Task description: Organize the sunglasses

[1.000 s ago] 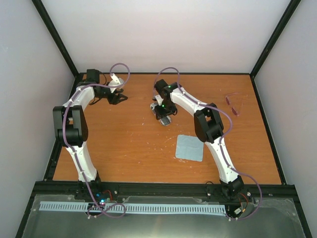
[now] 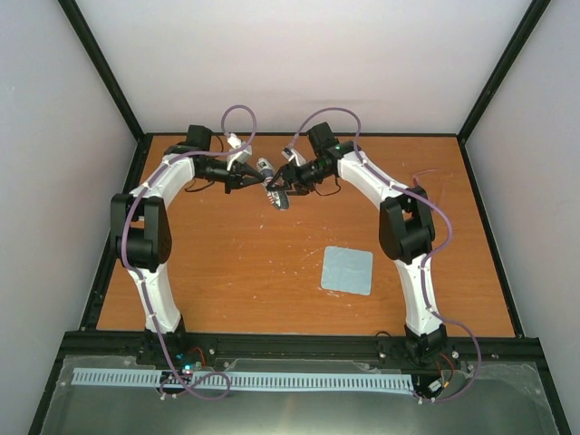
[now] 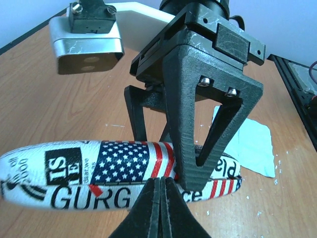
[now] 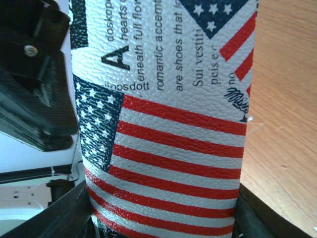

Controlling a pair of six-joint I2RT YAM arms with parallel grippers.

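A sunglasses case [image 2: 274,181] printed with flags and lettering is held up at the back centre by my right gripper [image 2: 283,181]; in the right wrist view the case [image 4: 166,148] fills the middle between that gripper's fingers. My left gripper is shut, its tips at the near side of the case [image 3: 84,168], nothing seen between them. Pink sunglasses [image 2: 429,201] lie on the table at the right, partly behind the right arm.
A light blue cloth [image 2: 346,270] lies on the front right of the wooden table. The middle and front left of the table are clear.
The case has moved up and left with my right gripper. My left gripper has moved right to meet it and its fingers have closed.
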